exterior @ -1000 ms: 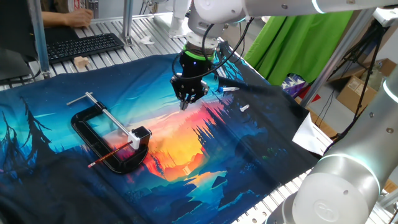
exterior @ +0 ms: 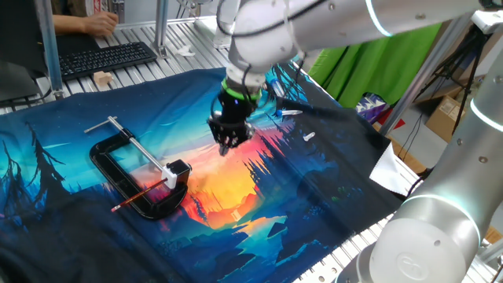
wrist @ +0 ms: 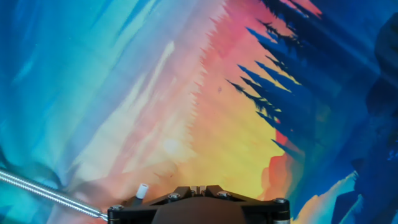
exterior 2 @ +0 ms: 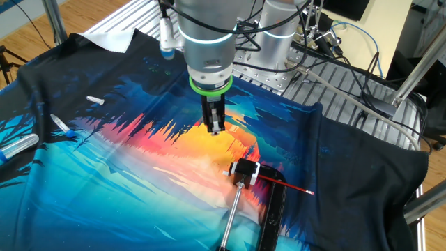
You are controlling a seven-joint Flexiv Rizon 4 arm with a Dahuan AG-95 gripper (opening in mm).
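My gripper (exterior: 224, 148) hangs above the bright orange patch of the cloth, pointing down. Its fingertips meet in the wrist view, and nothing shows between them. A black C-clamp (exterior: 104, 163) with a metal screw rod (exterior 2: 233, 216) lies on the cloth. Beside the clamp's jaw end, a red pencil (exterior 2: 289, 185) extends past the frame; whether it is gripped there I cannot tell. In exterior view 2 the gripper (exterior 2: 214, 131) is above and apart from the clamp. The clamp's rod (wrist: 50, 196) enters the wrist view at lower left.
A small white tube (exterior 2: 95, 100), a blue-capped tube (exterior 2: 63, 125) and a larger clear tube (exterior 2: 19, 147) lie on the cloth away from the clamp. A keyboard (exterior: 108, 58) and a person's hand (exterior: 100, 23) are at the far edge. Cloth around the gripper is clear.
In exterior view 1 my gripper has shifted left and slightly down, towards the clamp. The clamp, pencil and tubes have stayed put.
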